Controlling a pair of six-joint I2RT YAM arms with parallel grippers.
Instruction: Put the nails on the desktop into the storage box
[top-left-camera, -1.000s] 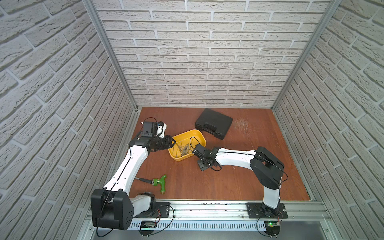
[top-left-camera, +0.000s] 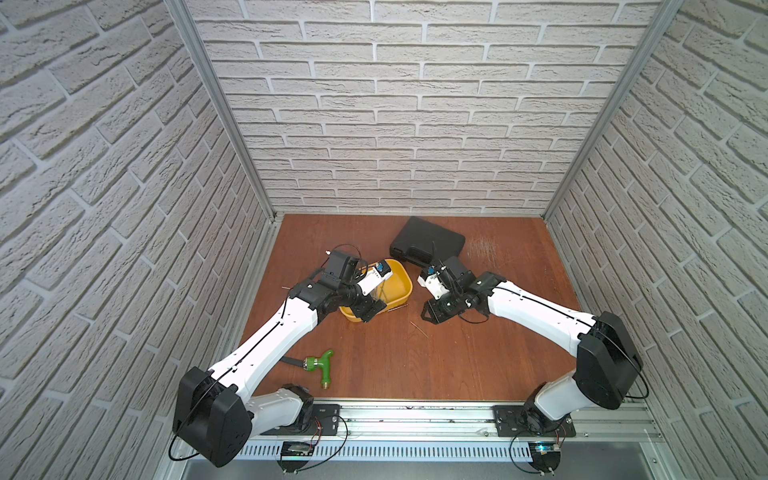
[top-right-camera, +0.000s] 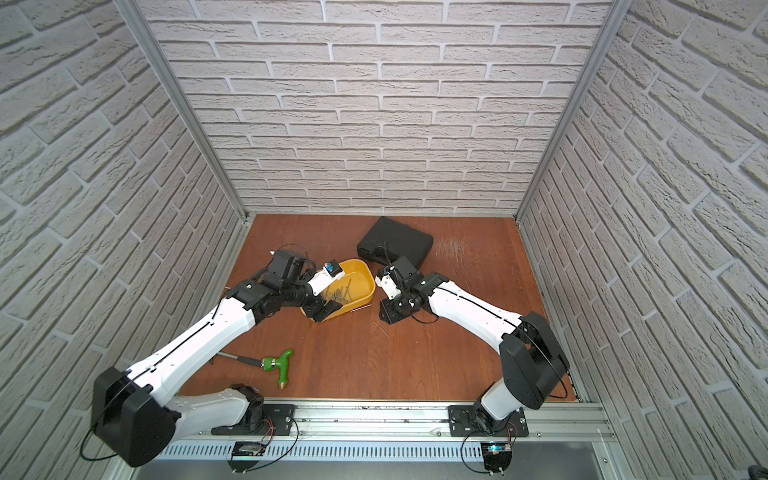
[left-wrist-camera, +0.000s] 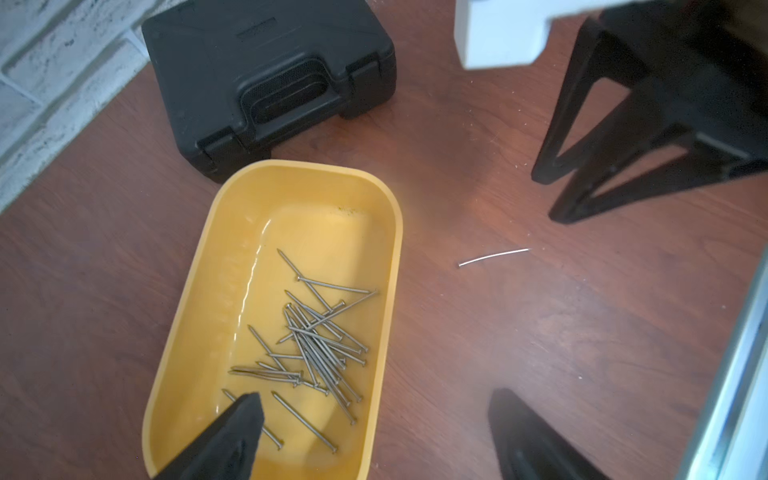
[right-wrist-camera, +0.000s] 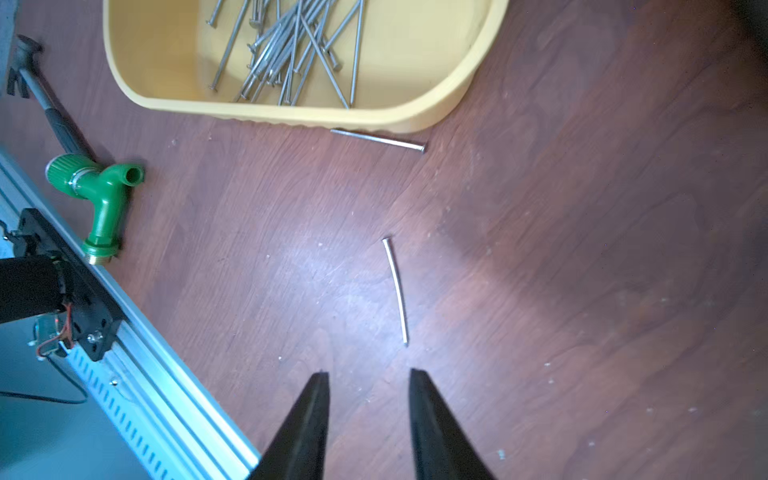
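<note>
A yellow storage box (left-wrist-camera: 392, 240) holds a heap of nails (left-wrist-camera: 320, 344). One slightly bent nail (right-wrist-camera: 396, 292) lies alone on the bare wood. Another nail (right-wrist-camera: 382, 141) rests on the desktop right along the box's outer wall. My left gripper hangs over the box's edge, its fingers wide apart and nothing visible between them. My right gripper is above the desktop close to the bent nail, its fingers parted and empty. In the top left view the left arm covers part of the box.
Behind the box lies a black case (left-wrist-camera: 272, 72). A hammer (right-wrist-camera: 60, 120) and a green pistol-shaped object (right-wrist-camera: 104, 196) sit at the desktop's left front. Both grippers are close to each other near the box. Front and right of the desktop are otherwise clear.
My left gripper has swung rightward over the box. The right gripper has risen and moved right and back from the front, uncovering the bent nail on the desktop.
</note>
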